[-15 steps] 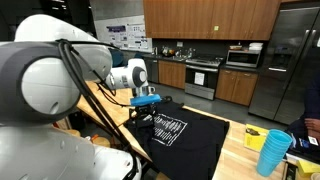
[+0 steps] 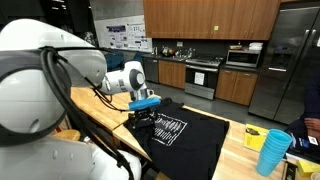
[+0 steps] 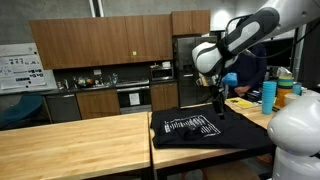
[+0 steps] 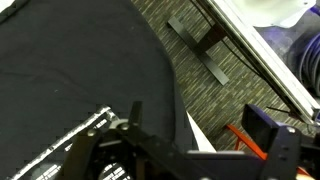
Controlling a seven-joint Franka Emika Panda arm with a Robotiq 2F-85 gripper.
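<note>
A black cloth (image 2: 197,140) with white print in its middle, perhaps a shirt, is spread over the wooden table. My gripper is open at the cloth's edge by the table's side, with its fingers well apart. In the wrist view, dark fabric (image 4: 90,60) fills the left half and part of the white print shows at lower left. Between the fingers lie the cloth's edge and a pale strip of table. From the second exterior view, the gripper (image 3: 221,108) points down near the cloth; whether it touches is hard to tell.
Stacked blue cups (image 2: 273,152) stand on the table's right side, near a yellow item (image 2: 255,138). Beyond the table edge, the wrist view shows floor (image 4: 215,95), a metal rail (image 4: 262,55) and cables. The table's left side (image 3: 70,145) is bare.
The arm's upper links and hanging cable have shifted slightly. The gripper stays in nearly the same place, and the cloth looks unchanged.
</note>
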